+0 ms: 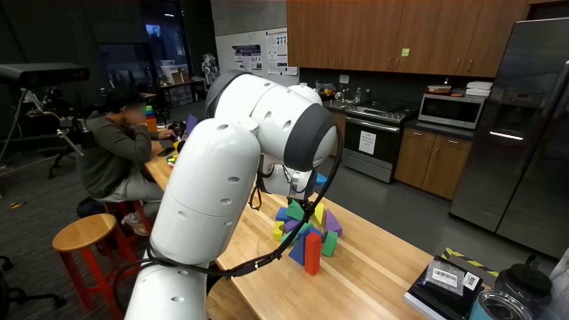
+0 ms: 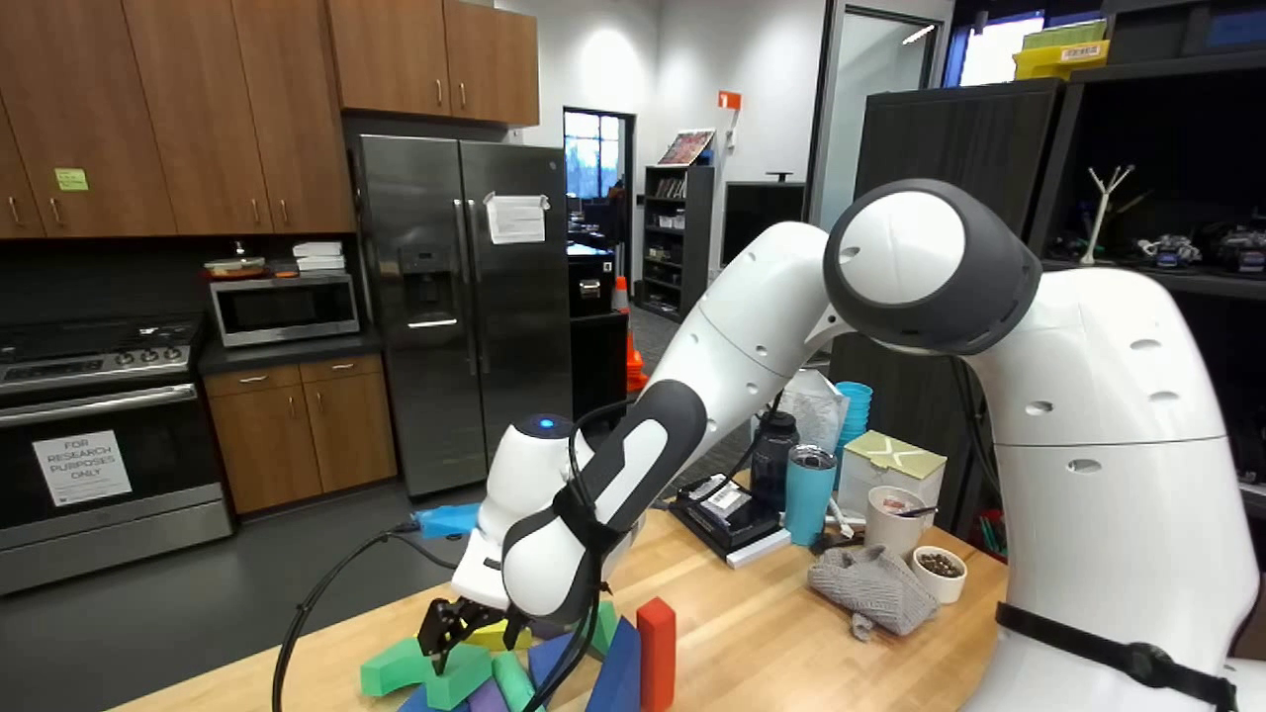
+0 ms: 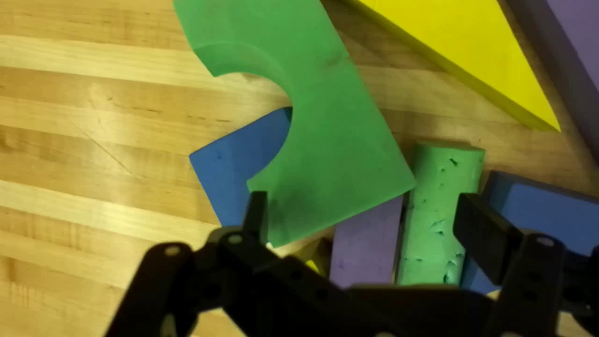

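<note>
My gripper is open over a cluster of coloured blocks, its two black fingers wide apart. In the wrist view a green arch block (image 3: pixel 337 151) reaches between the fingertips, lying over part of a blue block (image 3: pixel 236 157). Below it show a purple block (image 3: pixel 368 241) and a pitted green cylinder (image 3: pixel 441 219). Another blue block (image 3: pixel 544 213) is partly behind the right finger. A yellow wedge (image 3: pixel 466 45) lies at the upper right, with a purple piece (image 3: pixel 581 33) beside it. Whether the fingers touch any block I cannot tell.
A red block (image 1: pixel 313 254) stands upright at the cluster's near side, against a blue triangle (image 2: pixel 617 670). Black packages (image 2: pixel 726 510), a blue tumbler (image 2: pixel 809 492) and a grey cloth (image 2: pixel 874 587) occupy the table's other end. Bare wood lies between.
</note>
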